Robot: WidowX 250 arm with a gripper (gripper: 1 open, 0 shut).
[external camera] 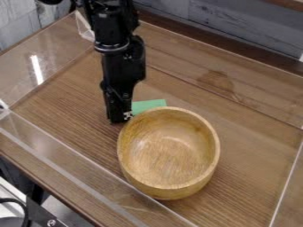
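Observation:
My black gripper [119,113] reaches down from the top of the view to just above the left end of a flat green object [148,106], at the back-left of a wooden bowl [168,156]. The green object lies on the wooden tabletop behind the bowl, which partly hides it. The gripper looks shut; I see nothing held between its fingers, though the tips are dark and small.
The wooden table [236,97] is clear to the right and back. Clear plastic edges run along the left and front, and a white panelled wall [225,31] stands at the back.

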